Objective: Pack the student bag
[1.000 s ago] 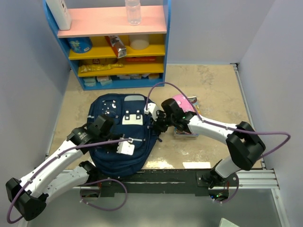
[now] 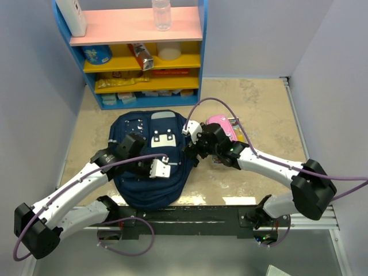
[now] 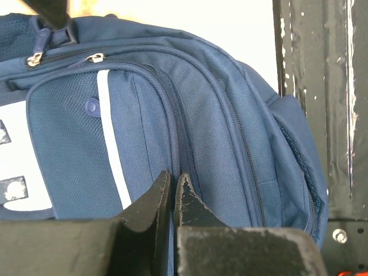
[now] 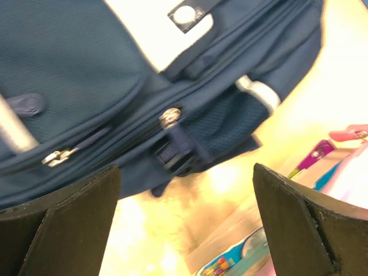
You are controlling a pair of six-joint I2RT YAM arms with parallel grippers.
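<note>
The navy backpack (image 2: 150, 190) lies flat on the table, white panel and zippers showing in both wrist views. My left gripper is shut on the backpack's fabric edge at the front pocket, beside a white stripe. My right gripper is open at the bag's right side, above a zipper pull (image 4: 178, 138) and dark buckle, with nothing between its fingers. A pink item (image 2: 221, 123) and a stack of colourful flat items (image 4: 236, 256) lie right of the bag, partly hidden by the right arm.
A shelf unit (image 2: 138, 26) at the back holds a bottle (image 2: 162, 16), containers and packets. The table is clear at the far right (image 2: 270, 121). The table's front edge runs just below the backpack.
Over the last second the left gripper and backpack shifted slightly to the back and right. The right gripper has moved slightly right. Its fingers closed but missed the zipper pull at the backpack's right side, and now they are open again.
</note>
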